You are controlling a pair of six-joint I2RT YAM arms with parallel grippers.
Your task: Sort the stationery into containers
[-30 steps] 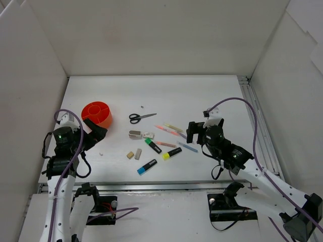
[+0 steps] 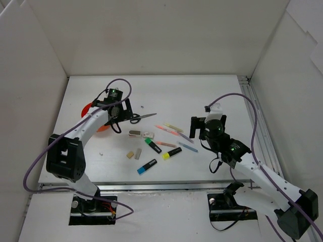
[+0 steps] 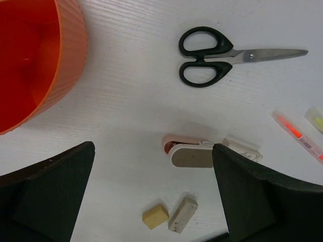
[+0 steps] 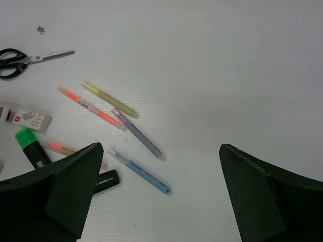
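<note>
The red round container is partly behind my left arm in the top view. My left gripper stands open above the table, with scissors, a stapler, a white eraser and two small erasers below it. My open right gripper is over the right side of the pens: orange pen, yellow pen, purple pen, blue pen. Green, yellow and blue highlighters lie in the middle foreground.
The white table is clear along the back and at the right. Walls enclose it at the back and sides, and a metal rail runs along the right edge.
My left gripper has swung from the left front up and rightward to over the container and scissors area. The right arm has shifted slightly.
</note>
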